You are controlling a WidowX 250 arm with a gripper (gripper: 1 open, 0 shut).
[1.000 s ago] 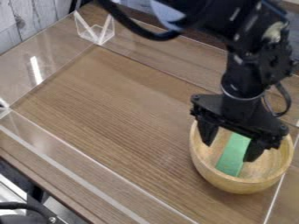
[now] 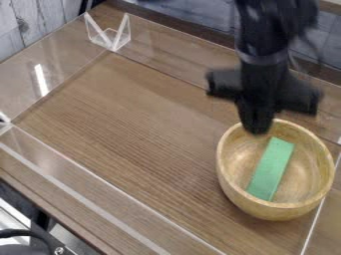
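A tan bowl (image 2: pixel 244 202) sits at the right on the wooden table, with a green block (image 2: pixel 270 169) lying inside it. Above the bowl is my black gripper (image 2: pixel 258 118), blurred by motion, its fingers raised over the bowl's back rim. Whether it is open or shut is not clear.
A clear wire-like or plastic holder (image 2: pixel 110 30) stands at the back left. The left and middle of the wooden table (image 2: pixel 120 120) are bare. The table's edge runs along the lower left.
My gripper has risen up and away from the green block, which was under its fingers in the bowl and now lies uncovered there.
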